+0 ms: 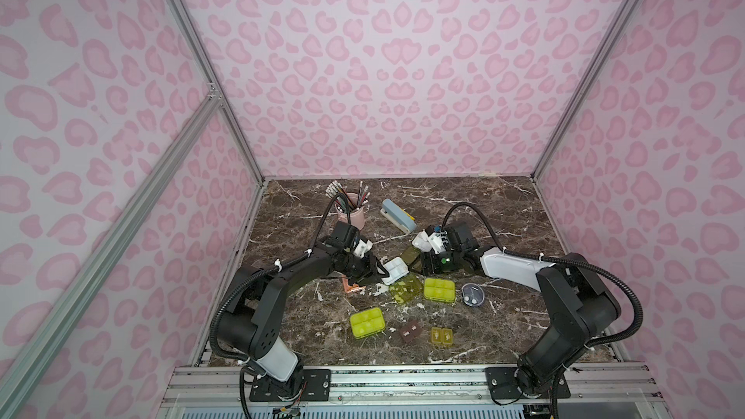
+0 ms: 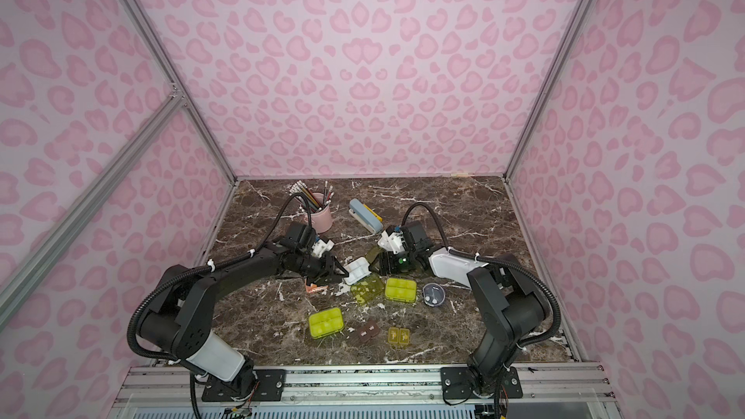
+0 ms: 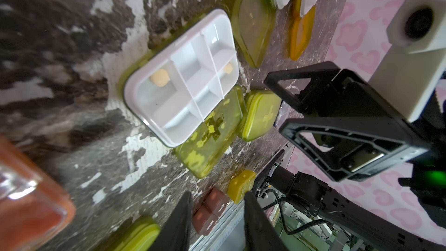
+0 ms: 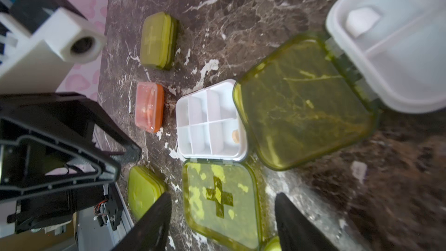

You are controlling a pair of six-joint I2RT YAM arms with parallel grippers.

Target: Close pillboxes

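In the middle, a white six-compartment pillbox (image 3: 185, 79) with pills lies open, its green lid (image 4: 220, 199) flat toward the front. A second open white pillbox (image 4: 399, 37) with a green lid (image 4: 306, 102) lies behind-right. Closed pillboxes include lime ones (image 1: 439, 289) (image 1: 367, 322), an orange one (image 4: 148, 107) and small yellow (image 1: 441, 336) and brown (image 1: 409, 330) ones. My left gripper is above the middle box's left side; what is between its fingertips cannot be made out. My right gripper stands open over the open boxes' lids.
A pink pencil cup (image 2: 318, 217) and a blue stapler (image 1: 397, 213) stand at the back. A round clear container (image 1: 472, 295) sits right of the front boxes. The table's back corners are clear.
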